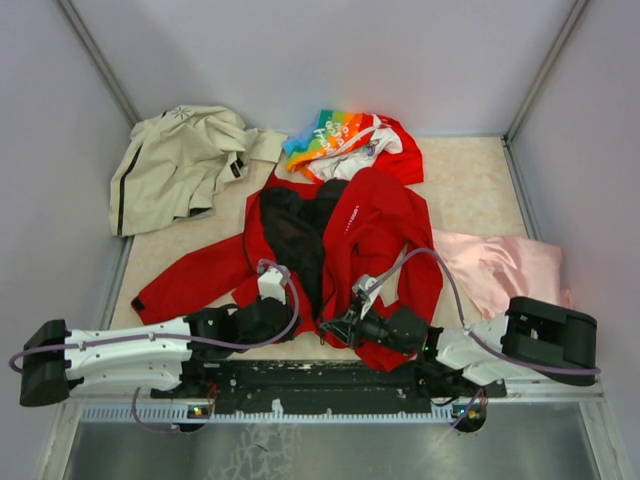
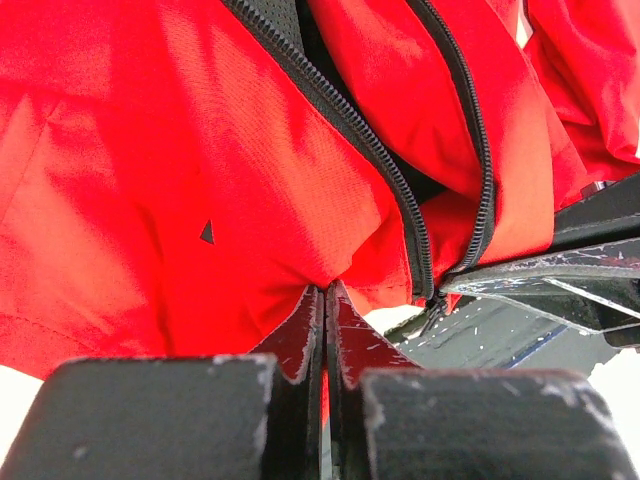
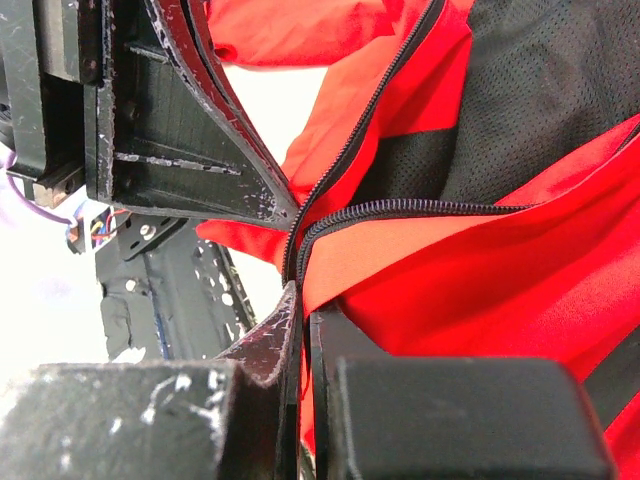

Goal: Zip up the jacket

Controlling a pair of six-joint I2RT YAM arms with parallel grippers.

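The red jacket [image 1: 375, 215] lies spread open, its black mesh lining [image 1: 290, 235] showing. At its near hem, my left gripper is shut with a thin fold of red fabric at its fingertips, left of the zipper. My right gripper is shut at the zipper's lower end, where the two tooth rows meet and run down between its fingers. In the left wrist view the left tooth row [image 2: 365, 140] and right tooth row [image 2: 478, 140] spread apart above that point. The slider itself is hidden or cannot be told apart.
A beige garment [image 1: 185, 165] lies at the back left, a rainbow-printed cloth [image 1: 330, 140] at the back middle and a pink cloth [image 1: 505, 270] at the right. Both grippers are close together at the table's front edge. Bare table [image 1: 465, 190] shows at the back right.
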